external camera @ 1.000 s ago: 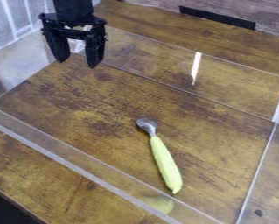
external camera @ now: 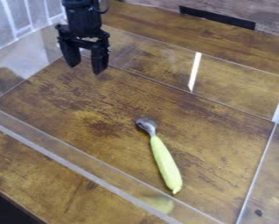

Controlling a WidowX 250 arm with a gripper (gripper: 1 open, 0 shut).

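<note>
A black gripper [external camera: 86, 54] hangs over the back left corner of a clear-walled area, its two fingers apart and empty. Lower right of it, a utensil with a pale yellow handle [external camera: 166, 164] and a silver head [external camera: 146, 123] lies on the wooden surface.
Low transparent walls [external camera: 72, 158] border the wooden floor [external camera: 89, 114] on the sides. A white strip [external camera: 194, 72] stands at the back right. The middle of the floor is clear around the utensil.
The gripper has shifted slightly right and its fingers look a little closer together than a second ago. The utensil has not moved.
</note>
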